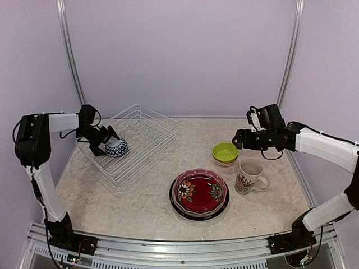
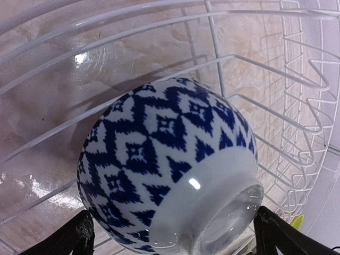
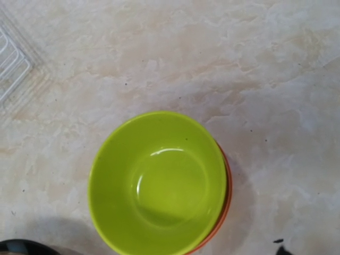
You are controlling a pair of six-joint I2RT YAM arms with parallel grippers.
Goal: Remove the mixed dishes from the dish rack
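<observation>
A blue-and-white patterned bowl (image 1: 117,148) lies upside down in the white wire dish rack (image 1: 160,126); in the left wrist view the bowl (image 2: 154,143) fills the middle, its foot turned toward the lower right. Around its near part, my left gripper (image 1: 105,143) stands open, one dark finger (image 2: 71,236) on each side. Stacked bowls with a green one (image 1: 225,152) on top stand on the counter. My right gripper (image 1: 240,139) is open above them, holding nothing; the right wrist view shows the green bowl (image 3: 159,180) over an orange rim.
Front centre, a red flowered plate (image 1: 199,191) rests on a stack with a black-rimmed plate below. A mug (image 1: 247,176) stands right of it, close to the stacked bowls. Bare counter (image 1: 123,216) lies before the rack.
</observation>
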